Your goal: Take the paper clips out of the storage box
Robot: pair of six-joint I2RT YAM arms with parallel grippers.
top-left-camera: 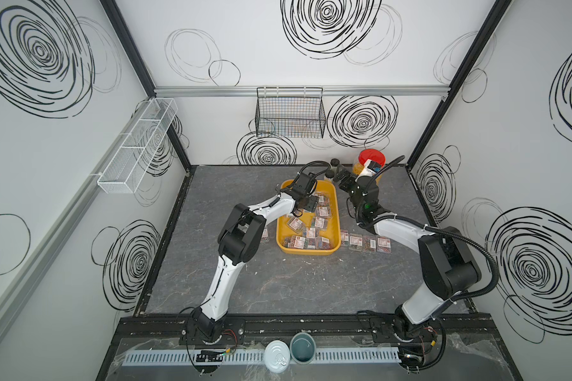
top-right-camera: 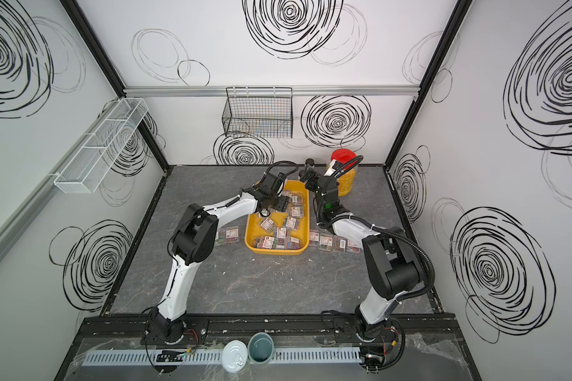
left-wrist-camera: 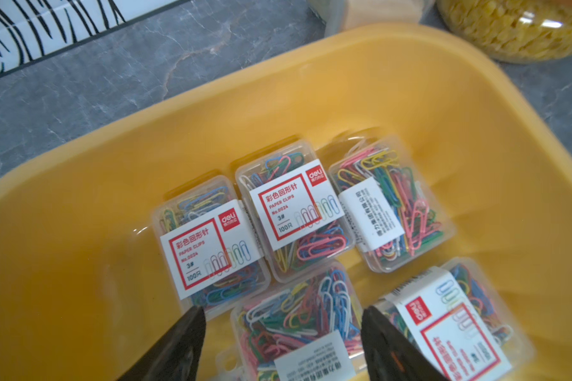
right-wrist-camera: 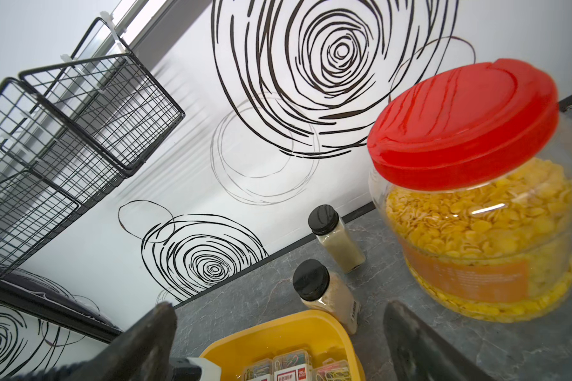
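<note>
Over the far part of the yellow storage box (top-left-camera: 280,238) hangs my left gripper, its fingers apart and nothing between them. Clear cases of coloured paper clips lie in the box; in the left wrist view a label-up case (left-wrist-camera: 295,209) stands between a tilted case (left-wrist-camera: 213,247) and another case (left-wrist-camera: 394,203). A case with a small white label (left-wrist-camera: 298,317) shows low between the left fingertips, beneath them. My right gripper stands open and empty behind the box's right side, near the jars. Paper-clip cases (top-right-camera: 326,241) also lie on the table right of the box, others (top-right-camera: 227,235) left.
A red-lidded jar of yellow pasta (right-wrist-camera: 476,209) and two black-capped bottles (right-wrist-camera: 337,238) stand at the back right. A black wire basket (top-left-camera: 290,114) hangs on the back wall. The table's front is mostly clear.
</note>
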